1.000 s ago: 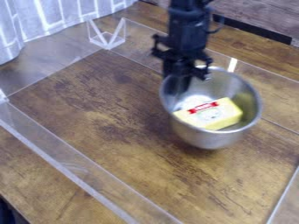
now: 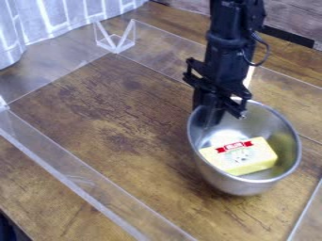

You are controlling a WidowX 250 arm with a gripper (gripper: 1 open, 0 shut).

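Note:
A steel bowl (image 2: 274, 134) on the right side of the wooden table holds a yellow block with a red-and-white label (image 2: 239, 156). The black gripper (image 2: 208, 111) is at the bowl's upper left rim, pointing down, and looks shut; its fingertips are partly hidden at the rim, so whether the thin rim is between them is unclear.
Clear plastic barriers (image 2: 94, 175) border the work area, with a small clear stand (image 2: 116, 38) at the back left and a white curtain beyond. The left and middle of the wooden tabletop (image 2: 101, 113) are bare.
The bowl has moved right and toward the front to its present place, with the block inside. The gripper moved along with it at the rim.

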